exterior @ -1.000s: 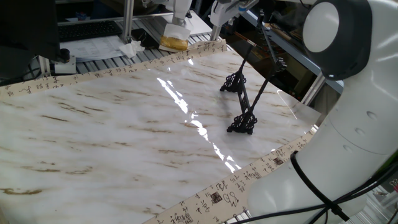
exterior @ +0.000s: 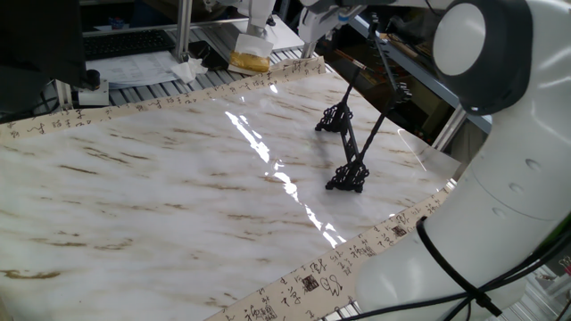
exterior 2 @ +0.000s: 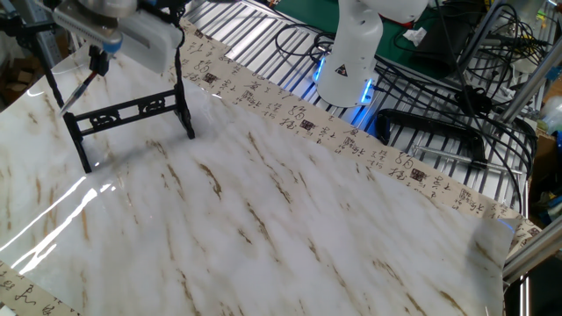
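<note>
A black openwork stand [exterior 2: 132,111] with two uprights and a low crossbar stands upright on the marble-patterned sheet; exterior view 1 shows the same stand [exterior: 351,147] near the right edge. At the top left of exterior view 2, my gripper [exterior 2: 99,70] is above the stand, its dark fingers close together. A thin brush-like stick [exterior 2: 81,92] slants down and left from the fingertips, seemingly held by them. Its pale end reaches near the left upright. The stand's top is partly hidden behind my hand.
The marble-patterned sheet [exterior 2: 290,237] is otherwise bare, with wide free room away from the stand. Beyond its lettered border lie a black clamp-like frame [exterior 2: 430,136] and loose cables. A dark monitor [exterior: 40,53] stands at the far left of exterior view 1.
My arm has shifted slightly in exterior view 1, and the hand at the top edge sits a little differently. The stand has stayed in place.
</note>
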